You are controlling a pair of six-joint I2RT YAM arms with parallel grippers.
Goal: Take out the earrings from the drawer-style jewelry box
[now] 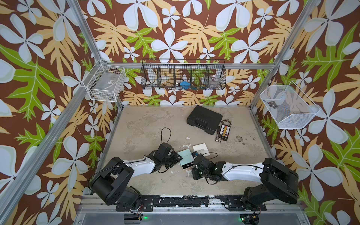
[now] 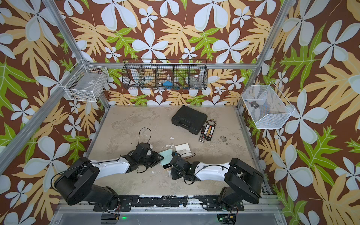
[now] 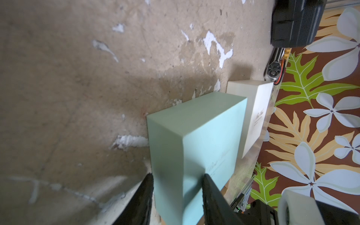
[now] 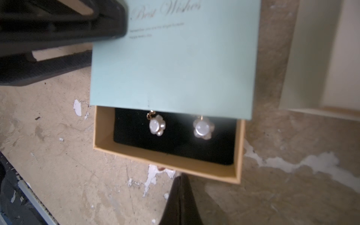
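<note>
The mint drawer-style box (image 1: 185, 154) sits between my grippers, its kraft drawer (image 4: 238, 150) pulled partly out toward my right one. In the drawer, two pearl flower earrings, one on the left (image 4: 156, 125) and one on the right (image 4: 202, 128), rest on black padding, their tops under the sleeve edge. My left gripper is part open, its fingers at the end of the mint sleeve (image 3: 210, 131); whether they touch it is unclear. My right gripper is shut, nothing visible between its fingers, just outside the drawer's front wall.
A cream box (image 1: 200, 148) lies just behind the mint one. A black case (image 1: 204, 118) and a tool set (image 1: 225, 131) are farther back. Wire baskets hang on the frame. Floor at the left and right is mostly clear.
</note>
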